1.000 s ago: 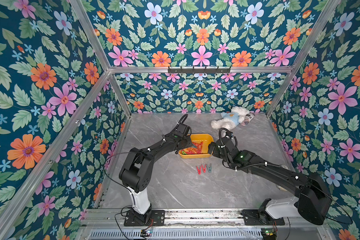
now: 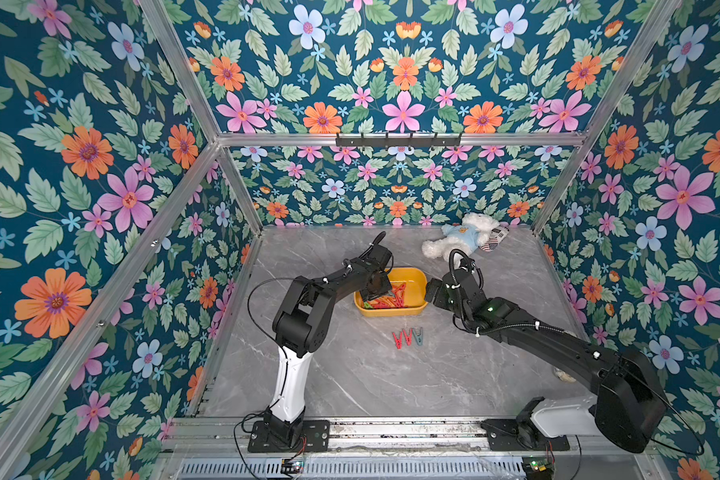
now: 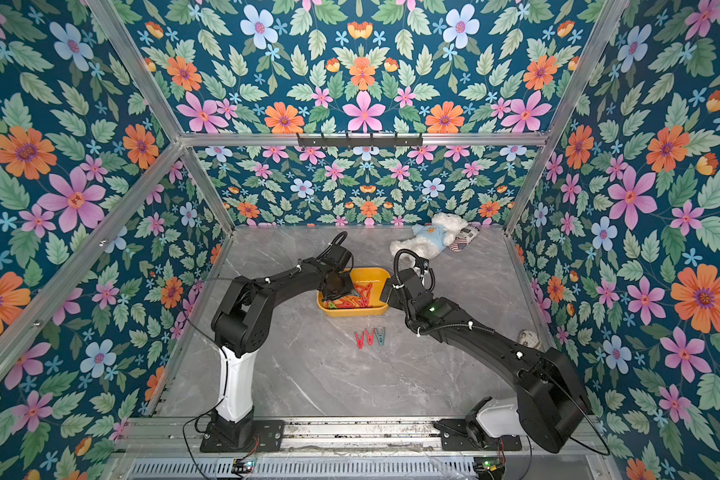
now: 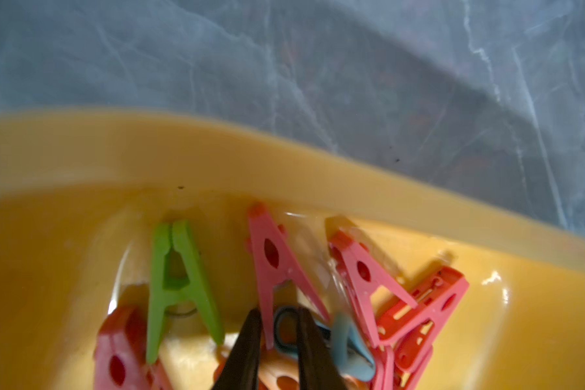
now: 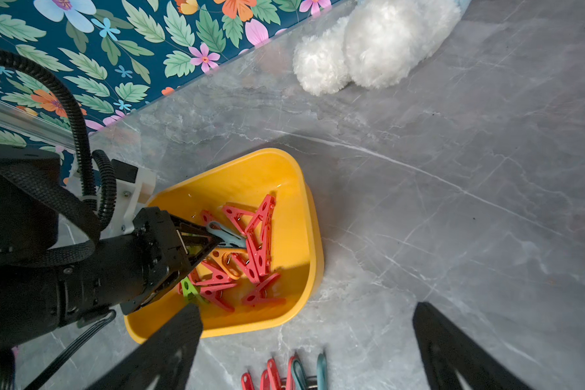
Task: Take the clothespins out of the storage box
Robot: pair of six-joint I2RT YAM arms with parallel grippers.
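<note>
A yellow box (image 2: pixel 420 288) holds several red, pink, green, orange and blue clothespins. My left gripper is down inside it, fingers partly apart at the lower legs of a pink clothespin (image 4: pixel 271 253), near a blue one (image 4: pixel 357 364); whether they touch is unclear. A green clothespin (image 4: pixel 178 279) lies to the left. My right gripper is open beside the box's right end, a little above it. Outside, in front of the box, lie red clothespins (image 3: pixel 368 337) and a blue-grey one (image 3: pixel 380 336).
A white plush toy (image 2: pixel 464 240) in a blue shirt lies at the back right. The table (image 3: pixel 272 360) is otherwise clear at front and left. Flowered walls surround it.
My left arm has swung rightward and its wrist has moved over the box. The right arm has shifted slightly to the right from one second ago.
</note>
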